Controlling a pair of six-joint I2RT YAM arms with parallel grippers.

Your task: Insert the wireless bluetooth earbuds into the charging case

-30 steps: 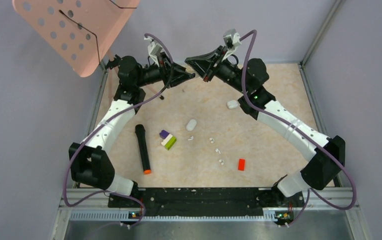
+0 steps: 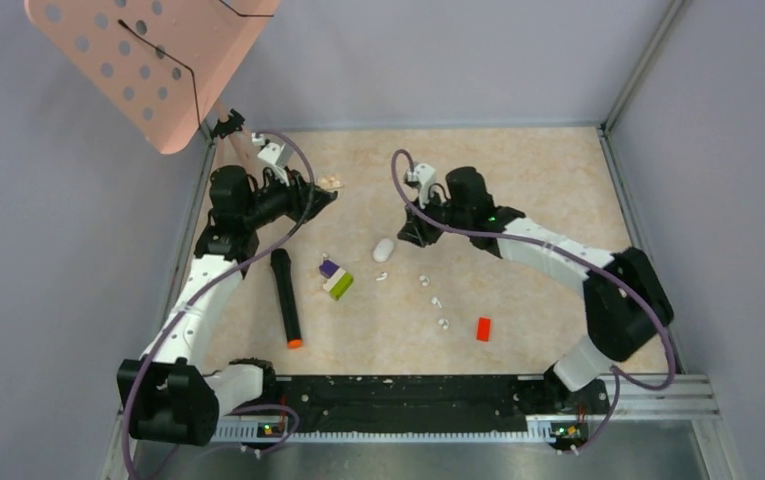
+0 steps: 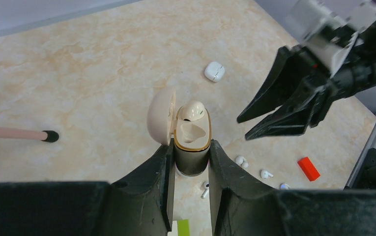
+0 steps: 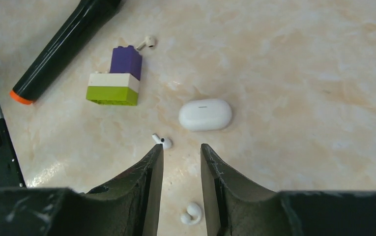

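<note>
My left gripper is shut on an open charging case [image 3: 191,137], lid upright, with a white earbud [image 3: 193,109] seated in its upper part; in the top view it is at upper left. My right gripper [image 2: 410,232] hangs lower at centre, above loose earbuds, its fingers apart with nothing seen between them. In the right wrist view a white closed case [image 4: 205,114] lies above two small earbuds; another earbud [image 4: 148,42] lies by the bricks.
Bricks [image 2: 338,283] and a black microphone [image 2: 286,295] lie at left front. A red block [image 2: 483,329] is at front right, and another white case [image 3: 214,71] stands farther back. A pink perforated panel [image 2: 148,60] overhangs the back left.
My right gripper has moved from upper centre, near the left one, down toward the table's middle. My left gripper has drawn back left and slightly down with the case.
</note>
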